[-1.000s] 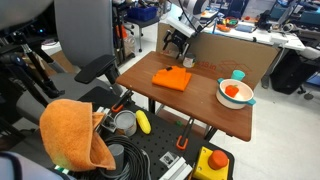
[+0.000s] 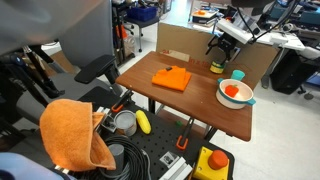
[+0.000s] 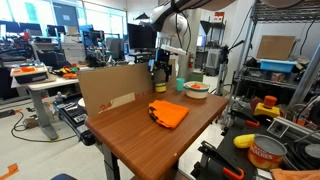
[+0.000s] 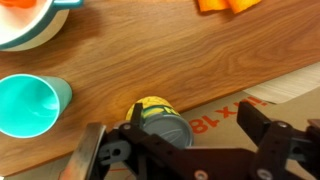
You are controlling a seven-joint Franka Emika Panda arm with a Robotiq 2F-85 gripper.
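A yellow can (image 2: 217,68) with a grey round top stands near the table's back edge, beside the teal cup (image 2: 237,74). My gripper (image 2: 214,52) hangs over it, pointing down. From the wrist view, the can's grey top (image 4: 167,128) shows between the fingers, nearer the left one, with a gap on the right side. The gripper looks open; whether either finger touches the can is hidden. A white bowl (image 2: 236,97) with a teal rim holds something orange-red. Farther left, an orange cloth (image 2: 172,79) lies flat on the table.
A cardboard panel (image 3: 112,91) stands along the table's back edge, close behind the can. The wooden tabletop (image 2: 195,101) is bare between cloth and bowl. Clamps grip its front edge.
My gripper has travelled right along the back of the table, away from the cloth and towards the teal cup. The cloth, cup and bowl have stayed in place.
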